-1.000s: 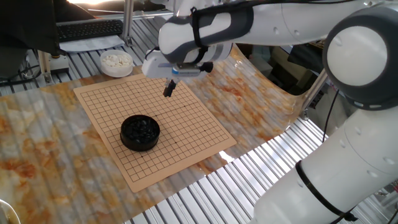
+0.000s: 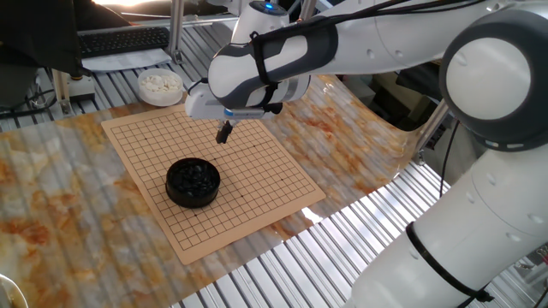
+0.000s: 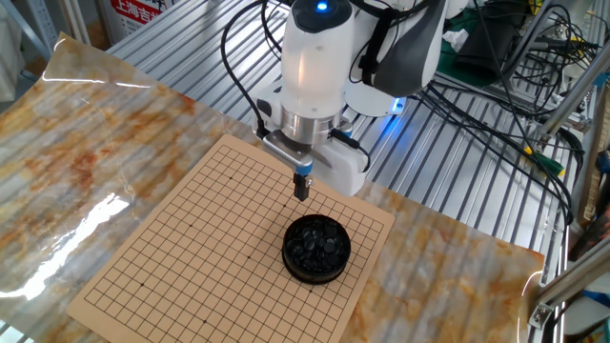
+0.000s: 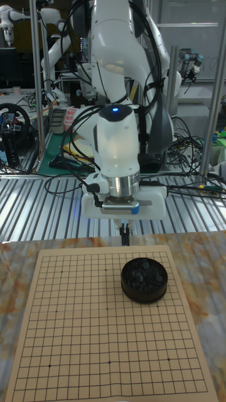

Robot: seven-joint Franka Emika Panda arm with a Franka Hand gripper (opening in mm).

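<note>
A round black bowl (image 2: 193, 195) filled with black stones (image 3: 316, 242) stands on the tan gridded board (image 4: 72, 321). The board itself has no loose stones on it. My gripper (image 2: 223, 133) hangs above the board, apart from the bowl, its dark fingertips pointing down. In the second exterior view the gripper (image 3: 302, 187) is up and to the left of the bowl; in the third, the gripper (image 4: 125, 235) shows just behind the bowl's left side. The fingers look close together, but whether a gap or something thin lies between them is too small to make out.
A white bowl of white stones (image 2: 160, 85) sits beyond the board's far corner. Behind it are a keyboard (image 2: 124, 41) and a metal post (image 2: 176, 30). The marbled mat (image 3: 448, 286) around the board is clear.
Over the last second my gripper has moved slightly to the left in the first exterior view, and the arm has shifted with it. Board and bowls have stayed put.
</note>
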